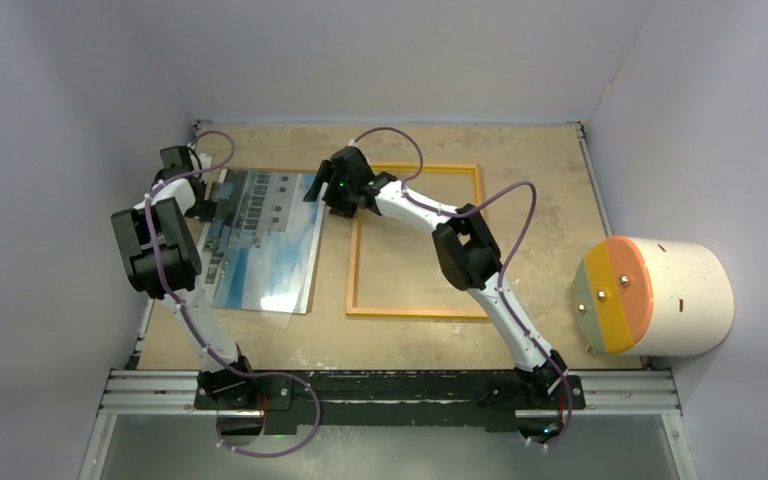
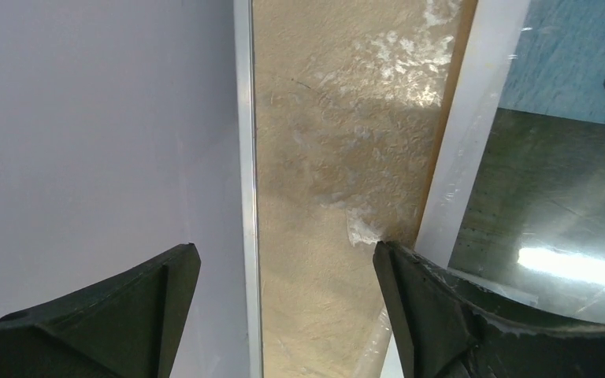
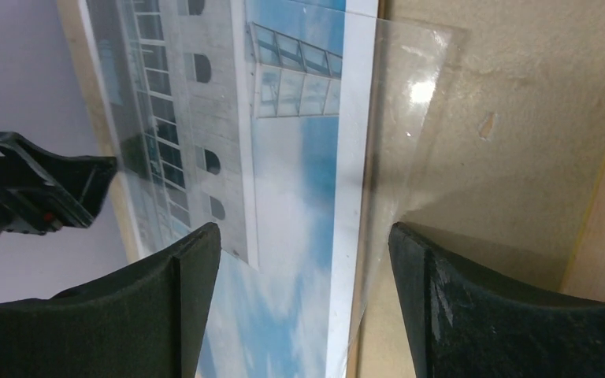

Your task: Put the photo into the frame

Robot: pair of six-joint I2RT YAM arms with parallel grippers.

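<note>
The photo (image 1: 275, 245), a blue and white print, lies on the left of the table with a clear sheet (image 3: 410, 102) over it. That sheet sits askew, its edge reaching past the photo's white border onto the table in the right wrist view. My left gripper is open at the photo's left edge, bare table and the table's rim between its fingers. Over the photo's right edge, my right gripper is open, with the photo's border and the sheet's edge showing between its fingers. The empty yellow frame (image 1: 352, 270) lies to the right.
A rounded white, orange and yellow object (image 1: 660, 295) stands at the table's right edge. Bare table (image 1: 540, 200) is clear right of the frame and along the front. The wall rises close beside my left gripper.
</note>
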